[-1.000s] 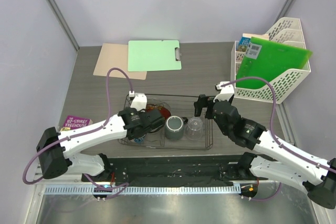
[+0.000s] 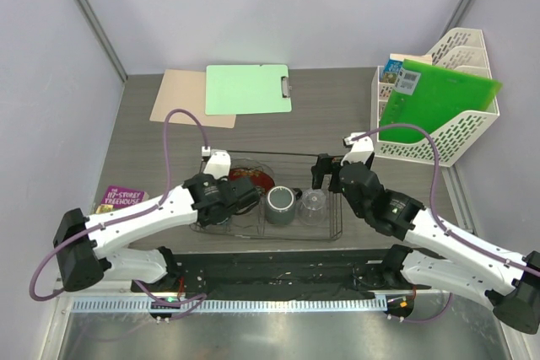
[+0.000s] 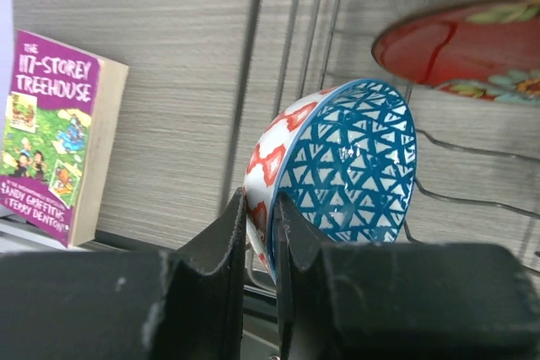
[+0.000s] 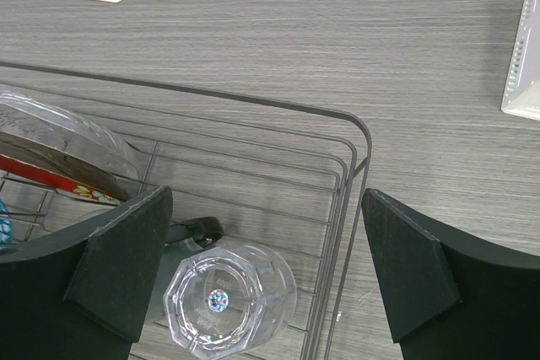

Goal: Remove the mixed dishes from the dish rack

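Observation:
In the left wrist view, a bowl (image 3: 350, 166), blue-and-white inside and red-and-white outside, stands on edge in the wire dish rack. My left gripper has its fingers close together on either side of its rim, not yet shut on it. A red flowered dish (image 3: 472, 48) leans beyond it in the rack. Farther right sit a grey mug (image 2: 280, 206) and a clear faceted glass (image 4: 232, 299), the glass standing upside down. Over the rack's right end my right gripper is open, empty, above the glass. A clear dish (image 4: 63, 128) is beside the red one.
A book (image 3: 55, 137) lies left of the rack. Behind are a green clipboard (image 2: 245, 90) and a tan board (image 2: 179, 97). A white holder (image 2: 477, 128) with a green folder (image 2: 439, 103) stands back right. Counter behind the rack is mostly bare.
My left arm has shifted slightly left, over the rack's left end. The right arm and the rack's other dishes look unmoved.

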